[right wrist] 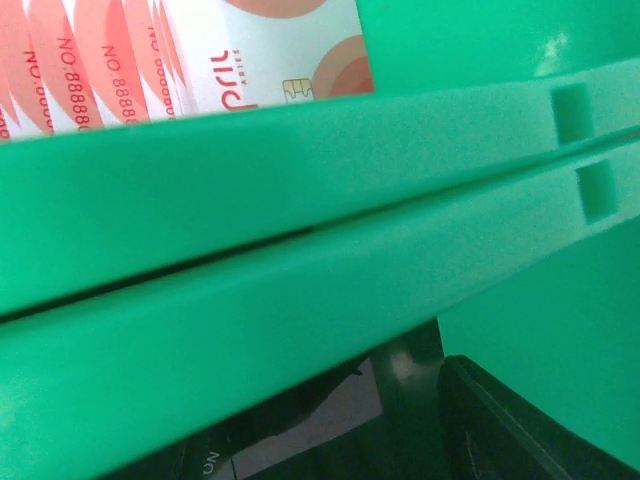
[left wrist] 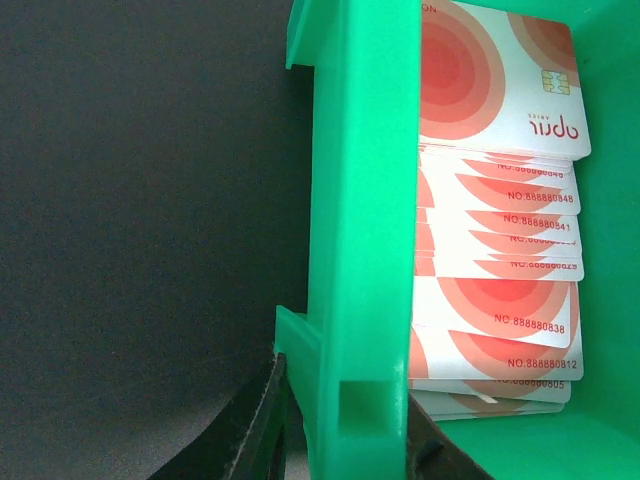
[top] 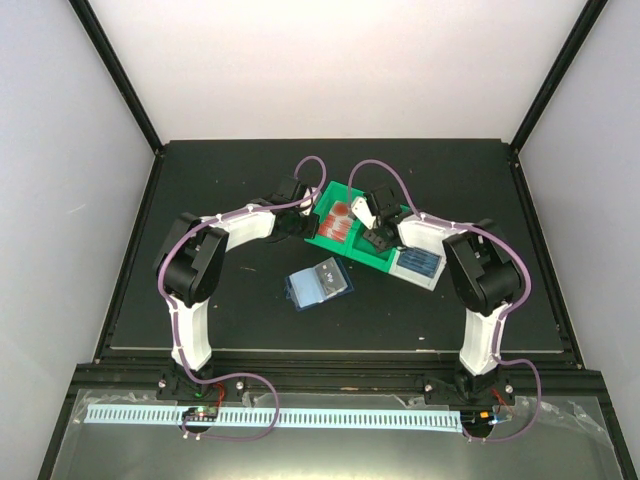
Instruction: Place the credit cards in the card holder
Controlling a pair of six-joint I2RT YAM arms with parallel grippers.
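Note:
In the top view the blue card holder [top: 305, 287] lies open on the black table, below two green bins. Red and white cards [left wrist: 495, 215] overlap in a stack inside the left green bin [left wrist: 365, 240]. My left gripper is shut on that bin's outer wall, one finger on each side. Over the right green bin [right wrist: 540, 310] my right gripper [top: 376, 236] stands open. One of its dark fingers [right wrist: 500, 430] shows in the right wrist view, beside dark cards [right wrist: 315, 430]; the bin walls hide much of the rest.
A light tray with dark blue cards [top: 418, 261] adjoins the right green bin. Two adjoining bin walls [right wrist: 300, 200] cross the right wrist view. Table around the card holder is clear on its near side.

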